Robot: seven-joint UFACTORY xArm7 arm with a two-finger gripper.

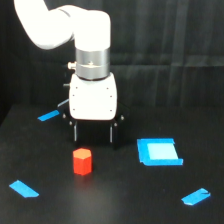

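A small red-orange block (82,161) sits on the dark table, left of the middle. Behind it and slightly to its right, my gripper (95,142) hangs from the white hand, fingers pointing down. The dark fingers stand wide apart, with nothing visible between them. They look clear of the block, though the dark background blurs their tips.
Blue tape frames a pale square (162,151) on the table at right. Loose blue strips lie at front left (23,188), front right (195,197) and back left (49,115). Open black table surrounds the block, and a dark curtain (165,60) hangs behind.
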